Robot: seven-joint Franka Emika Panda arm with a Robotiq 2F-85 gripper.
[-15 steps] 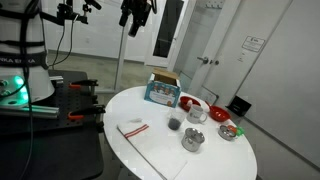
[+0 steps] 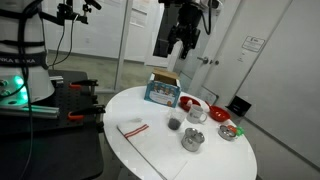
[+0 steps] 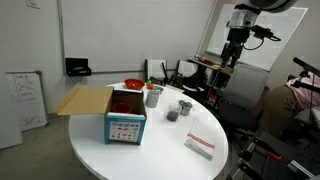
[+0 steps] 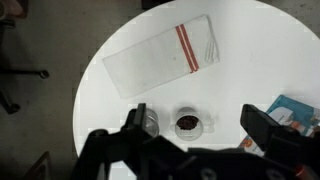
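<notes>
High over the round white table, my gripper hangs open and empty. The wrist view looks down between its spread fingers. Below them stands a clear glass with dark contents, beside a shiny metal cup. A white cloth with red stripes lies flat, a fork on its striped end. An open cardboard box with a blue-green printed side stands at the table's back. Near the glass is a white mug. My gripper touches none of these.
Red bowls sit farther along the table, one of them dark red. A plate holding small colourful items lies near the edge. In exterior view 2, the box has a raised flap. Bare tabletop shows in front of it.
In exterior view 1 my gripper has moved right, from beyond the table's left side to above the box and glass. It stays high. The tabletop objects have not moved.
</notes>
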